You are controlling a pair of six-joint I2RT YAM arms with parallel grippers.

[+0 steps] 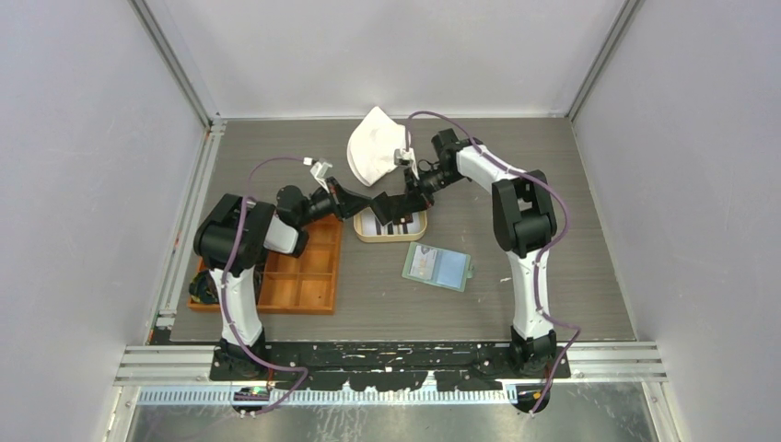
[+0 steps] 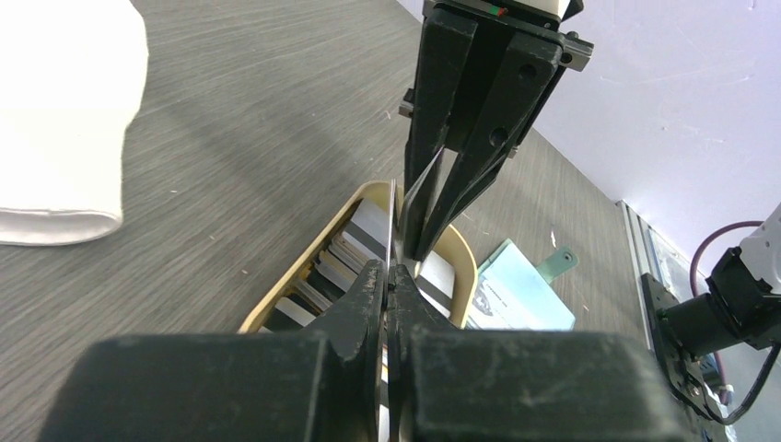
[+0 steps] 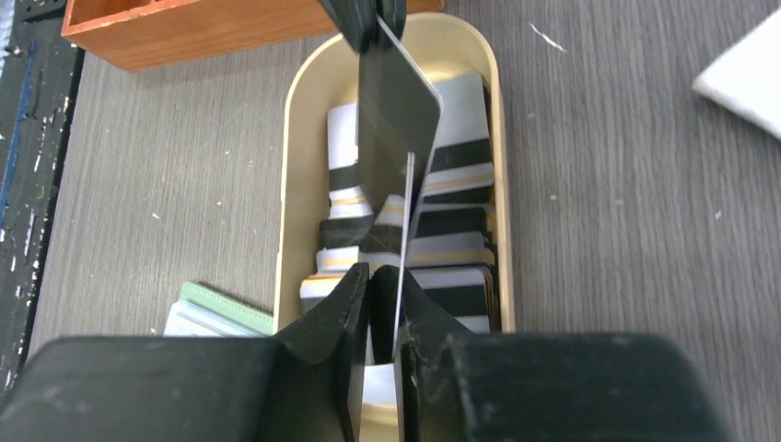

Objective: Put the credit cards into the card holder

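Note:
My left gripper is shut on a thin dark card, a first credit card (image 3: 398, 115), whose broad face shows in the right wrist view; edge-on, it is a thin line in the left wrist view. Close by, a second credit card (image 3: 405, 207) stands nearly edge-on between the fingers of my right gripper. A gap shows between those fingers, so the right gripper is part open, with the card along one finger. Both cards are above the cream box. The pale blue card holder with a green edge (image 1: 435, 266) lies on the table in front.
The cream box (image 1: 391, 238) holds several striped cards (image 3: 456, 244). Left of it lies an orange compartment tray (image 1: 318, 287), partly under the left arm. A white cloth-like item (image 1: 376, 147) lies behind. Bare table extends to the right.

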